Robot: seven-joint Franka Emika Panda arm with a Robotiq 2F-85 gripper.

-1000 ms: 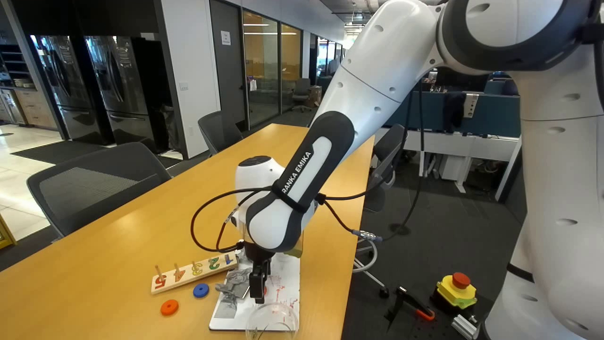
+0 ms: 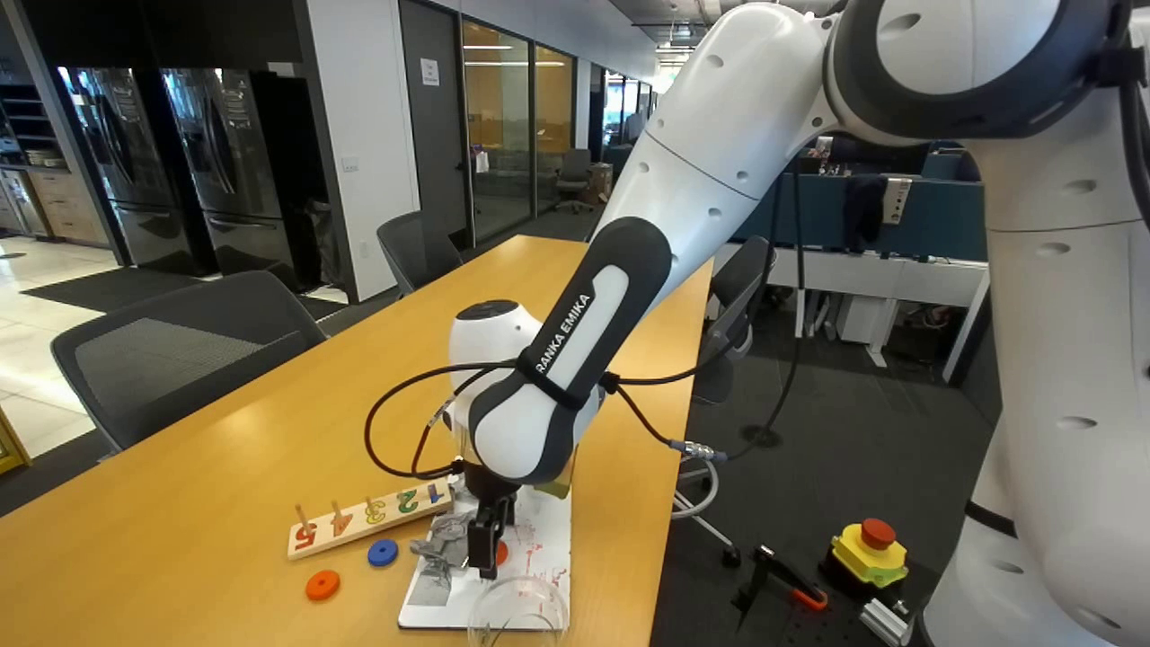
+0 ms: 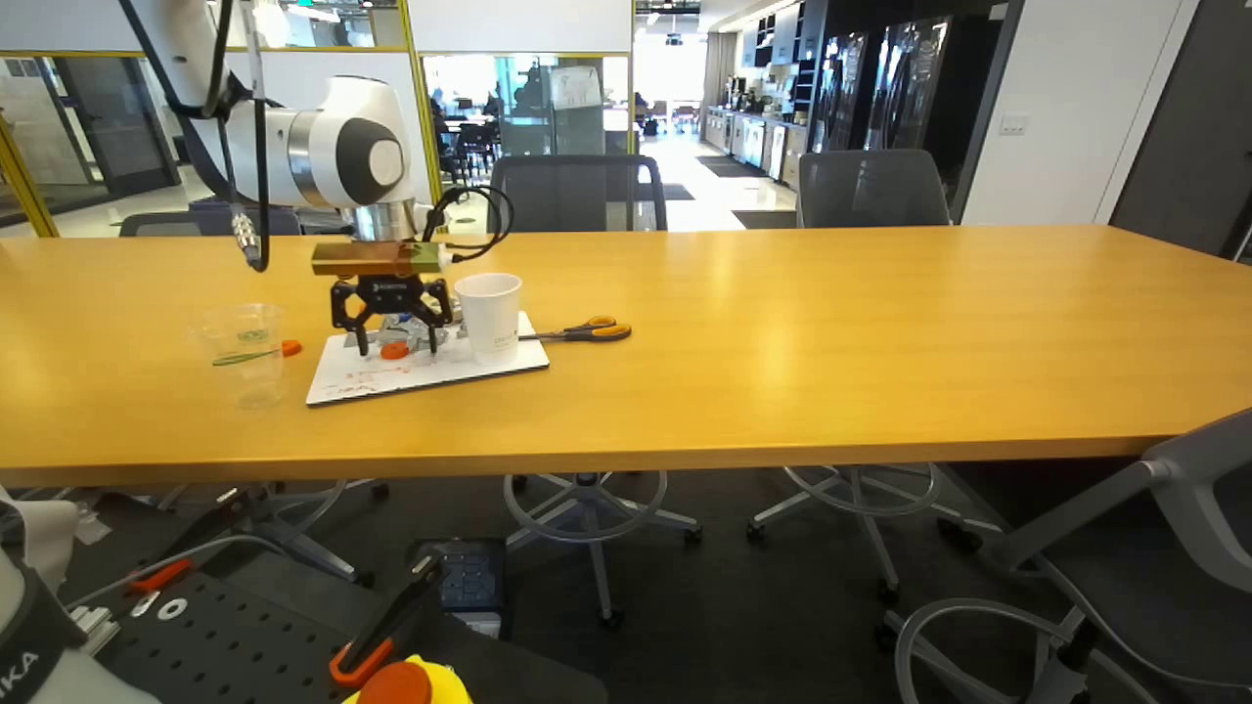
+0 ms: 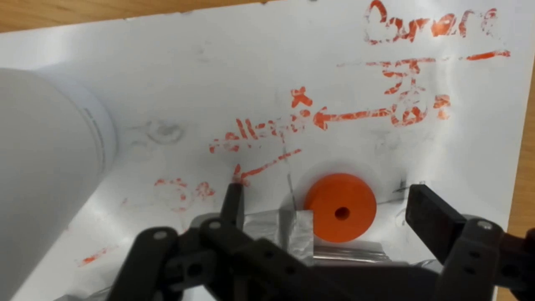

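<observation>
Between the spread fingers of my open gripper, seen in the wrist view, an orange ring (image 4: pixel 358 208) with a small centre hole lies flat on the whiteboard (image 4: pixel 200 75). Neither finger touches it. A piece of grey tape (image 4: pixel 303 230) overlaps the ring's lower left edge in that view. From the second exterior view, the fingertips hang low on both sides of the ring (image 3: pixel 394 351). The first exterior view has the ring mostly hidden behind the gripper (image 2: pixel 485 566).
A white paper cup (image 3: pixel 489 317) stands close beside the gripper. Around the board are a clear cup (image 3: pixel 245 356), scissors (image 3: pixel 593 330), a numbered peg board (image 2: pixel 372 519), a blue ring (image 2: pixel 383 553) and another orange ring (image 2: pixel 322 586). Much of the table is bare.
My gripper has barely moved in the first exterior view. More of the orange ring shows beside it. The other objects have stayed put.
</observation>
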